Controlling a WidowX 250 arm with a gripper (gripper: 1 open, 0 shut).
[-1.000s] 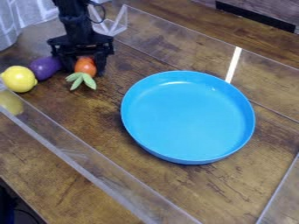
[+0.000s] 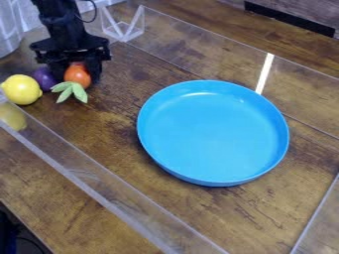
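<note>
The black gripper (image 2: 69, 52) is at the upper left, directly over a small group of toy produce. An orange-red item with pale green leaves (image 2: 77, 76) is under its fingers, and a purple item (image 2: 46, 76) lies just left of that, partly hidden. A yellow lemon-like item (image 2: 20, 89) sits further left. Whether the fingers are closed on the orange item or the purple one is hard to tell.
A large blue plate (image 2: 212, 132) fills the right middle of the wooden table. The lemon's reflection (image 2: 11, 117) is at the left edge. Clear strips run across the table, and its lower part is bare.
The gripper has moved left and a little down. The orange item with leaves has shifted slightly left, and more of the purple item is hidden.
</note>
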